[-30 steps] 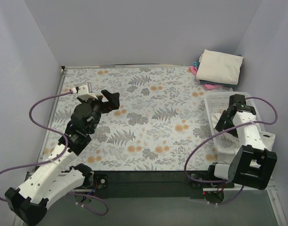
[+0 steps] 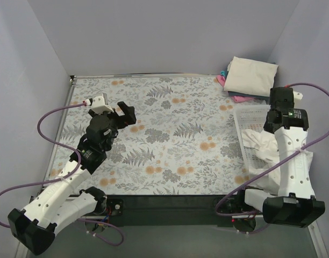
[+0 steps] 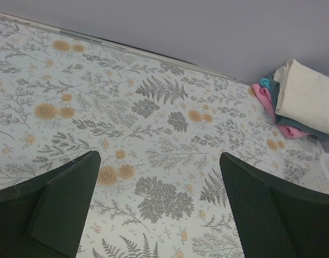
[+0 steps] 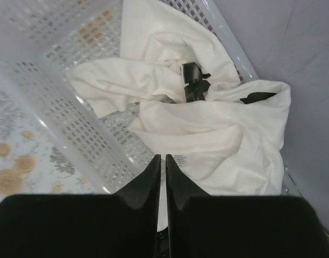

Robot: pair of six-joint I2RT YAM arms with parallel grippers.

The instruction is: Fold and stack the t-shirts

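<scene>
In the top view my left gripper (image 2: 127,114) hangs open over the left of the table, empty; its wrist view shows only patterned surface between the fingers. My right gripper is shut, with nothing visible between its fingertips, above a white plastic basket (image 4: 73,129) at the table's right. Loose white t shirts (image 4: 207,145) lie crumpled in and over the basket. A folded stack with a cream shirt (image 2: 250,75) on top, dark teal (image 3: 304,126) and pink (image 3: 265,99) cloth beneath, sits at the back right.
The patterned table (image 2: 175,134) is clear through the middle. Grey walls (image 2: 30,97) bound it at the sides and back, close by the basket on the right. Purple hoses loop from both arms.
The right arm has risen from low in the basket and shifted rightward and toward the back in the top view. The left arm is almost unmoved.
</scene>
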